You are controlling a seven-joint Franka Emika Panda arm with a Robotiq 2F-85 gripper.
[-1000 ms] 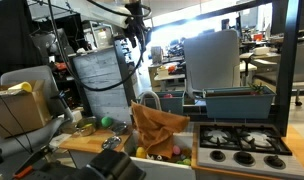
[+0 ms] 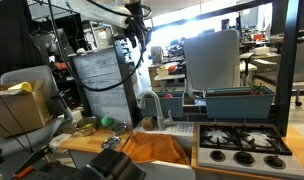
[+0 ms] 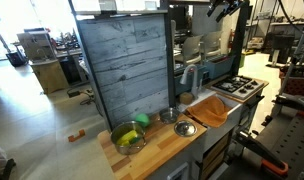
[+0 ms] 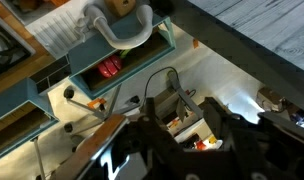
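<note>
My gripper (image 2: 143,36) hangs high above the counter, near the top of the grey board. In the wrist view the gripper stands open, with nothing held between its dark fingers. An orange cloth (image 2: 157,148) lies spread out well below it, over the sink behind the black arm base. From the other side, the cloth (image 3: 215,109) looks rumpled and drapes across the sink basin (image 3: 213,137). Whatever lies beneath it is hidden.
A white faucet (image 2: 155,104) rises behind the cloth. The gas stove (image 2: 245,146) is to the right, with a blue bin (image 2: 228,105) behind it. A metal pot (image 3: 128,141), a strainer (image 3: 185,129) and a green item (image 3: 142,119) occupy the wooden counter (image 3: 152,158).
One second ago the cloth hung in the air above the sink, with several coloured items showing below. It has come down flat and covers them. The gripper stays high, with no clear movement.
</note>
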